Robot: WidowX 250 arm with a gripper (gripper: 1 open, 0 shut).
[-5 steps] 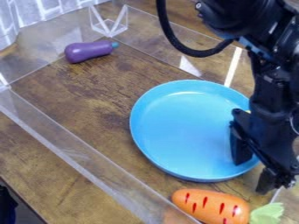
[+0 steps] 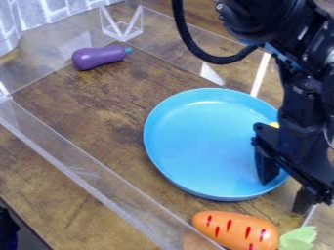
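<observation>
The black gripper (image 2: 287, 176) reaches down over the right side of a blue plate (image 2: 202, 142), its fingertips low at the plate's right rim. It stands open; a small yellow patch shows behind it at the rim, too hidden to identify. An orange toy carrot (image 2: 235, 229) with a green top lies just below the plate at the bottom edge. A purple toy eggplant (image 2: 98, 58) lies at the upper left, apart from the plate.
Clear plastic edging (image 2: 92, 176) runs diagonally along the lower left. The wooden surface (image 2: 92, 112) left of the plate is bare. A black cable loops over the top centre.
The arm and its cable have shifted slightly, and a small yellow patch now shows behind the gripper. The plate, carrot and eggplant look nearly unchanged.
</observation>
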